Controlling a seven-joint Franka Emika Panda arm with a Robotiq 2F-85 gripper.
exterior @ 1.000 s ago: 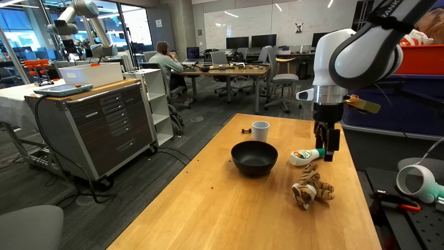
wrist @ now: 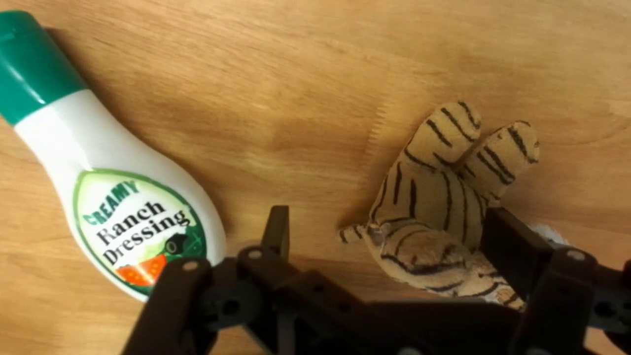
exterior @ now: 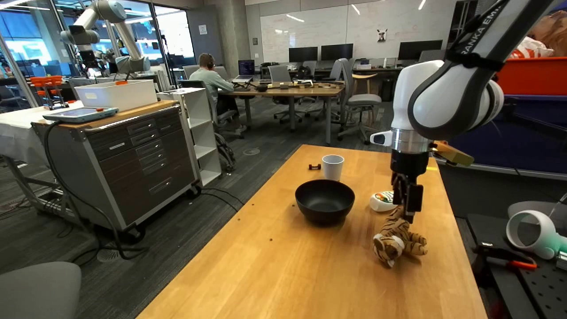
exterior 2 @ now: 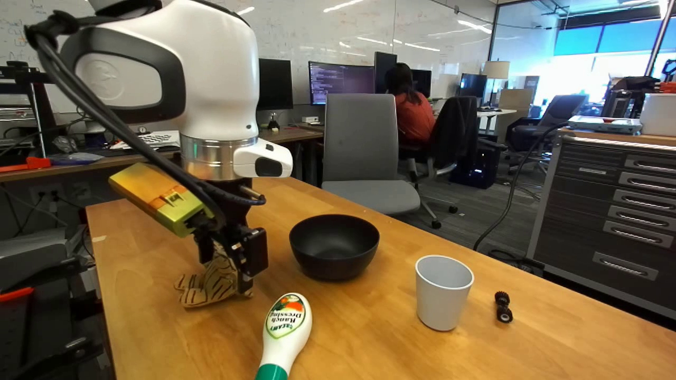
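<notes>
A striped plush tiger (exterior: 394, 237) lies on the wooden table, its head toward the near side in exterior view 1. Directly over its rear body, my gripper (exterior: 408, 212) points down with its fingers open. In the wrist view the tiger (wrist: 438, 207) appears mostly between the two fingers, nearer the right one, which covers part of it. Exterior view 2 has the fingers (exterior 2: 255, 253) in front of the tiger (exterior 2: 212, 282), hiding some of its body. Contact between fingers and plush cannot be told.
A ranch dressing bottle (wrist: 142, 201) lies close beside the left finger. The black bowl (exterior 2: 334, 247), grey cup (exterior 2: 443, 292) and small dark dumbbell (exterior 2: 504, 307) stand farther off. The table's near part (exterior: 297, 282) is clear.
My gripper has come down and shifted left and toward the tiger in exterior view 1, now covering the bottle's green cap there. The tiger, bottle and bowl have stayed put.
</notes>
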